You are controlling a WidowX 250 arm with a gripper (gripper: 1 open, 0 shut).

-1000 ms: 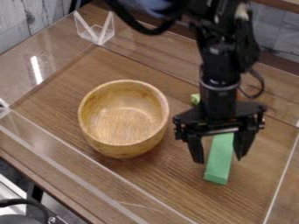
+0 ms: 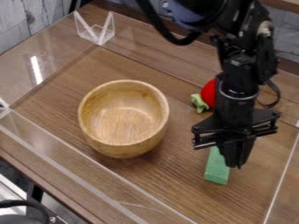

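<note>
The black gripper [image 2: 233, 131] is low over the right side of the wooden table, above a green block [image 2: 218, 173] that lies flat. The gripper's fingers partly cover the block's far end; whether they grip it is hidden. A red object [image 2: 209, 91] with a small green part sits behind the arm.
A wooden bowl [image 2: 122, 119] stands left of the gripper. A clear plastic object [image 2: 96, 28] is at the back left. The left and front of the table are mostly clear.
The gripper has shifted right, uncovering more of the red object. The green block looks roughly where it was.
</note>
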